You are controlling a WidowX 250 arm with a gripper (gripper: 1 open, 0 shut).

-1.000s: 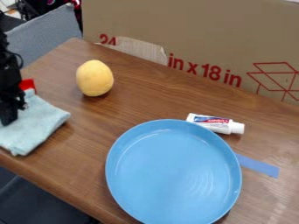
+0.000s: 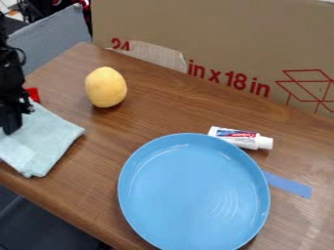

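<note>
The black gripper [image 2: 11,115] is at the left edge of the view, partly cropped, at the top of a folded pale blue cloth [image 2: 37,146]. Its fingertips are too dark and small to tell whether they are open or shut, or whether they pinch the cloth. A red object [image 2: 33,94] shows just behind it. A yellow oval fruit [image 2: 104,87] stands on the wooden table [image 2: 156,117] to the right of the gripper.
A blue plate [image 2: 193,192] lies at the front right, with a toothpaste tube [image 2: 240,138] behind it and blue tape [image 2: 287,185] beside it. A cardboard box [image 2: 222,49] walls off the back. The table's middle left is clear.
The gripper has shifted slightly at the left edge around the top of the cloth. The cloth has shifted a little too; the other things look unmoved.
</note>
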